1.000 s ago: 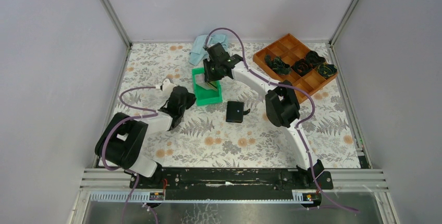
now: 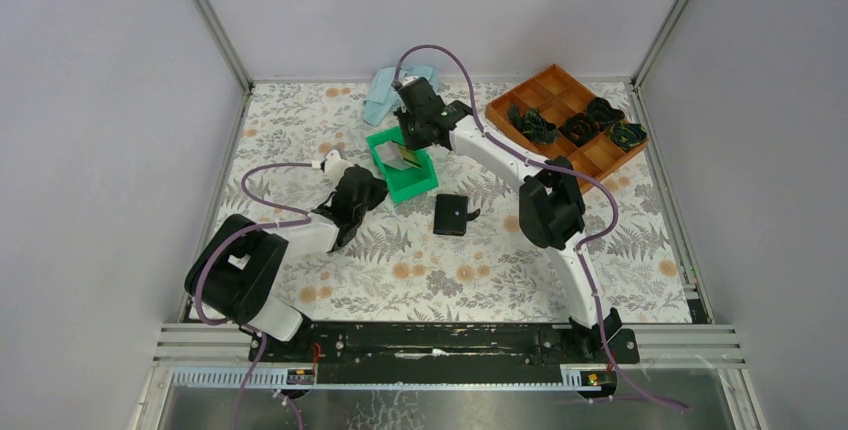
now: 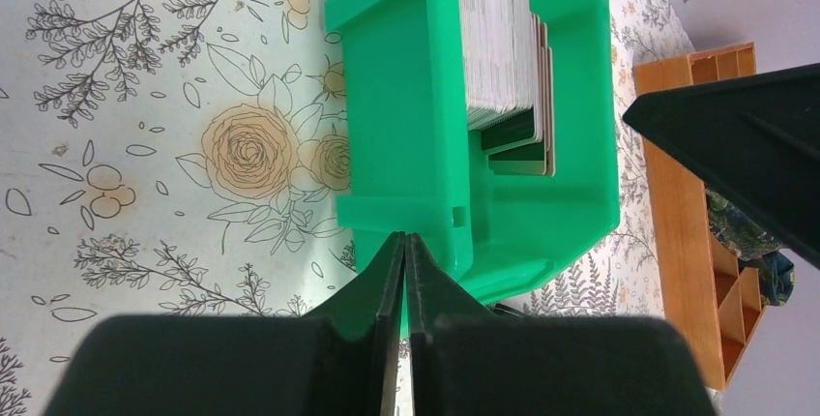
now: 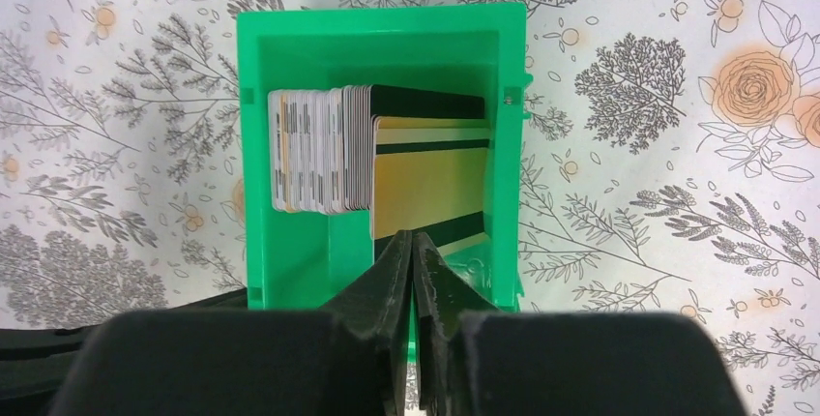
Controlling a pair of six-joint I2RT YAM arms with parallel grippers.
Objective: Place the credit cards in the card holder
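Observation:
A green open box (image 2: 407, 186) stands near the table's middle. Inside it, in the right wrist view, are a tight row of white-edged cards (image 4: 314, 150) and leaning yellow cards (image 4: 430, 179). The left gripper is shut, its tips at the near end of the box's side rim (image 3: 448, 145); contact is hard to judge. Over the lower part of the box, the right gripper is shut, tips in front of the yellow cards' lower edge. I see nothing between either pair of fingers. A flat black case (image 2: 451, 215) lies right of the box.
A wooden compartment tray (image 2: 548, 90) with dark green rolled items sits at the back right. Behind the box lies a light blue cloth (image 2: 381, 95). Free table shows in front of the box and around the black case.
The green box has shifted to the right and turned slightly. My left gripper has moved a little right, beside it. The right gripper has moved slightly back and right; more yellow card shows.

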